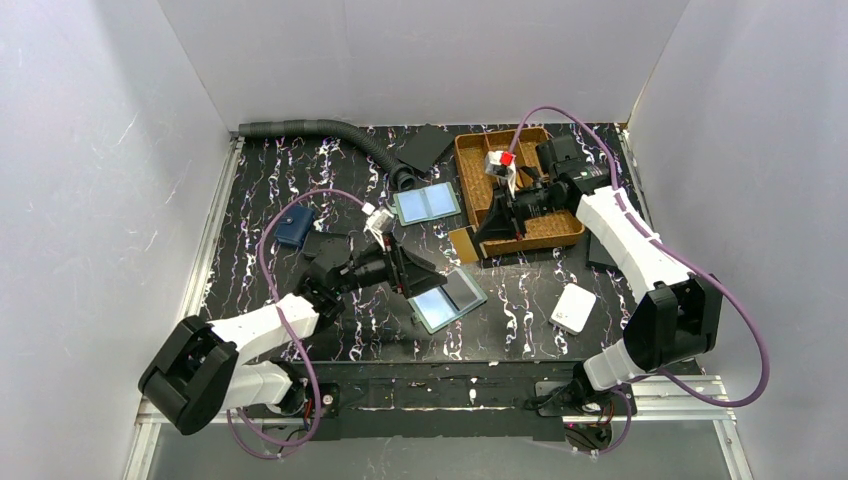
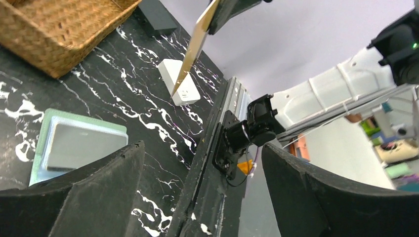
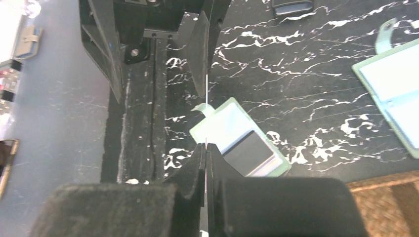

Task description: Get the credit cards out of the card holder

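Observation:
A gold card (image 1: 462, 243) is held upright in my right gripper (image 1: 483, 237), which is shut on it and raised in front of the basket; in the left wrist view the card (image 2: 192, 49) hangs above the table, and in the right wrist view it shows edge-on between the fingertips. The open card holder (image 1: 435, 306) lies on the table below, a dark card (image 1: 460, 288) in its right half. My left gripper (image 1: 418, 277) hovers over the holder's upper left, its fingers apart with nothing between them.
A second open holder (image 1: 425, 203) lies behind, beside a black hose (image 1: 310, 128) and a black pad. A divided woven basket (image 1: 550, 235) stands back right, a white box (image 1: 572, 308) front right, a blue pouch (image 1: 294, 225) at left.

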